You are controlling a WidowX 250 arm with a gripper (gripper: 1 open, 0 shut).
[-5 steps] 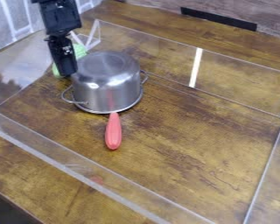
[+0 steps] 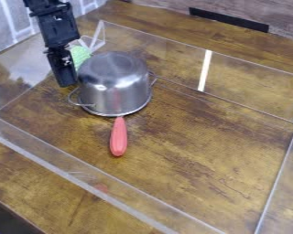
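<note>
A steel pot [image 2: 114, 90] with wire handles stands left of centre on the wooden table. My black gripper [image 2: 63, 73] reaches down from the top left, its fingertips low beside the pot's left side, near a handle. Whether its fingers are apart or closed on anything is too small to tell. Behind it a pale green object [image 2: 81, 51] is partly hidden by the pot and gripper. In front of the pot lies a pink-red elongated object [image 2: 118, 136].
Bare table [image 2: 211, 137] takes up the middle and right. Clear transparent strips or panels border it at the left, bottom and right. A short white strip [image 2: 205, 71] lies toward the back right.
My gripper has moved slightly down, lower beside the pot's left side. The pot has shifted slightly to the right; the pink-red object looks unmoved.
</note>
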